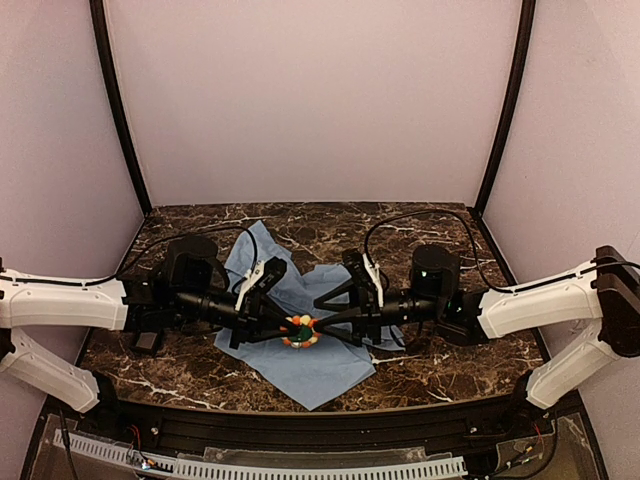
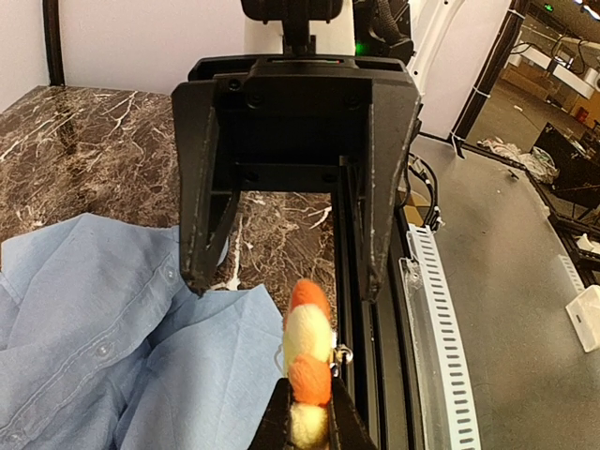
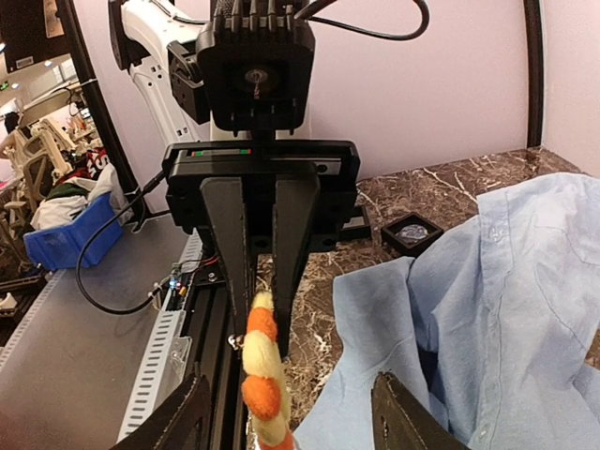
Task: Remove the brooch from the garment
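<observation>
A flower brooch [image 1: 300,333] with orange and cream petals and a green middle is held over the blue garment [image 1: 310,385] by my left gripper, shut on it. Seen edge-on in the wrist views, the brooch [image 3: 264,361] shows a small metal piece at its side. My right gripper is open, its fingers either side of the brooch and apart from it. In the left wrist view, the right gripper's fingers [image 2: 197,216] stand wide above the brooch. Whether any cloth is attached to the brooch is unclear.
A small dark square block [image 3: 412,234] lies on the marble tabletop [image 1: 450,370] at the left side. The garment covers the table's middle; its back is bare. The table's front rail [image 1: 310,420] runs close to the garment.
</observation>
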